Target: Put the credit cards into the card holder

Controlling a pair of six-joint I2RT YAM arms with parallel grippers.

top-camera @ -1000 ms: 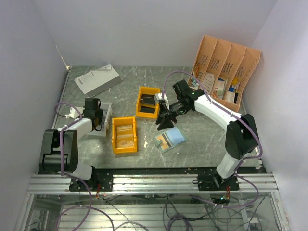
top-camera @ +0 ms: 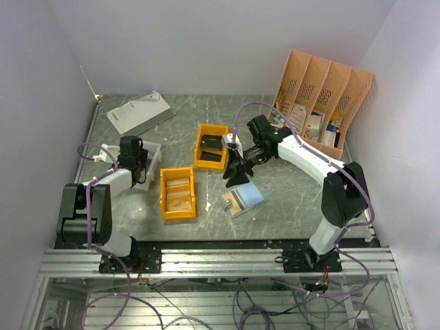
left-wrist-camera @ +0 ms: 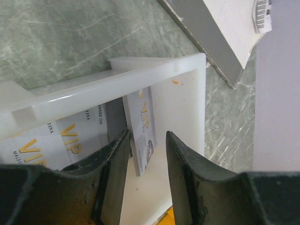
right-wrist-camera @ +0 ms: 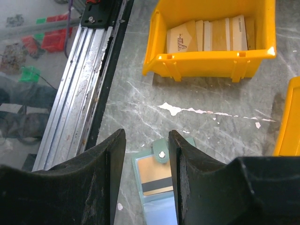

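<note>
A white bin at the left holds pale cards marked VIP. In the left wrist view, one upright card leans inside it near the end wall. My left gripper is open at this card, one fingertip close against its side and the other clear of it; whether they touch I cannot tell. On the table's front middle lies the grey-green card holder, with tan and blue areas and a round snap tab. My right gripper hovers above the holder, open and empty.
Two orange bins stand between the arms: the nearer bin with tan cards, the farther bin with dark ones. A grey-white box lies behind the white bin. A peach rack occupies the back right. Table right of the holder is clear.
The left gripper has shifted slightly toward the back of the table, and the white bin has moved a little with it. The right arm has stayed still.
</note>
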